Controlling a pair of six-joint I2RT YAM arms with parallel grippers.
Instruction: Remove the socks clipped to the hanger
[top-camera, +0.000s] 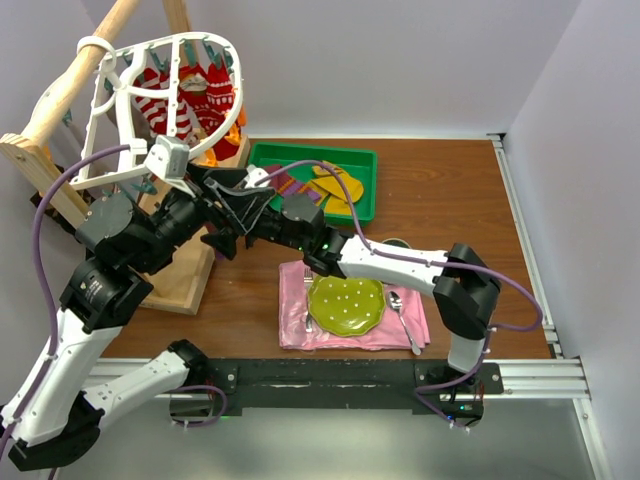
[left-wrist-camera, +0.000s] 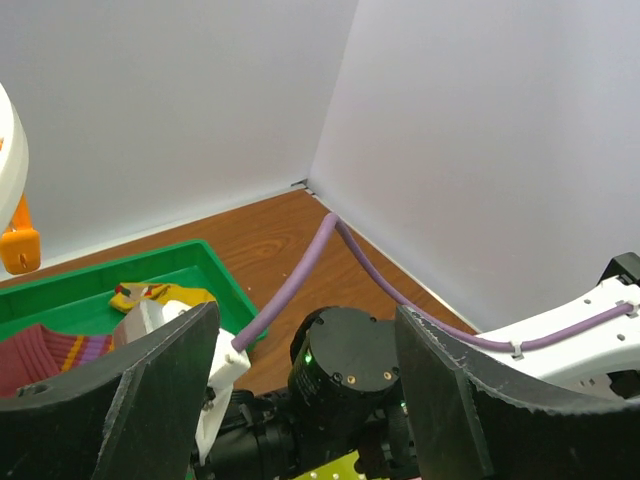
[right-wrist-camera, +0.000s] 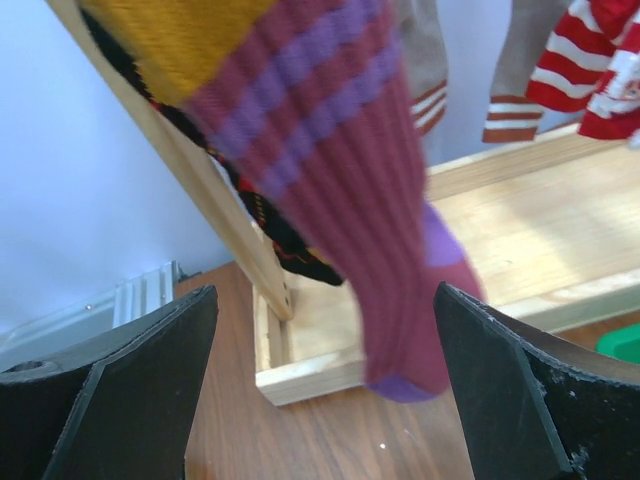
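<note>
In the right wrist view a plum sock (right-wrist-camera: 335, 150) with purple stripes and a mustard part hangs in front of my right gripper. That gripper is open, and the sock's lower end dangles between its fingers without visible contact. My left gripper is open; nothing shows held in it, only the right arm behind. From above, the left gripper (top-camera: 243, 208) and right gripper overlap beside the white hanger (top-camera: 130, 110). Red-and-white socks (top-camera: 190, 95) hang inside the hanger. The plum sock's clip is hidden.
A green tray (top-camera: 367, 205) at the back holds a mustard sock (top-camera: 335, 185) and a purple striped sock (top-camera: 290, 182). A green plate (top-camera: 345, 304) with cutlery lies on a pink cloth. The wooden stand (top-camera: 185, 285) is close by; the table's right side is clear.
</note>
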